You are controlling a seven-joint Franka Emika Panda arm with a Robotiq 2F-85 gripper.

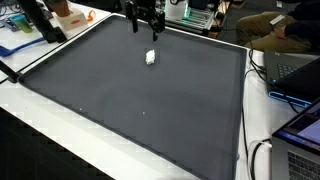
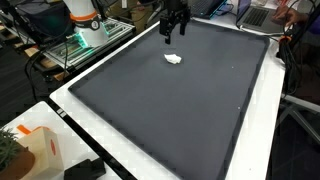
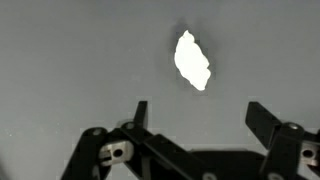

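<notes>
A small white crumpled piece (image 3: 192, 61), like cloth or paper, lies alone on the grey board (image 1: 130, 110). From the second exterior view the same white piece (image 2: 173, 58) is toward the robot's end of the board. My gripper is open, its two dark fingers wide apart with only bare board between them. The white piece lies beyond the fingertips in the wrist view, apart from them. In the first exterior view my gripper (image 1: 146, 25) hangs near the board's far edge, behind the white piece.
Most of the board is clear. Laptops (image 1: 293, 80) and cables stand along its right side in the first exterior view. A plant pot (image 2: 15, 158) and an orange-and-white item (image 2: 38, 148) are at the lower left of the second exterior view.
</notes>
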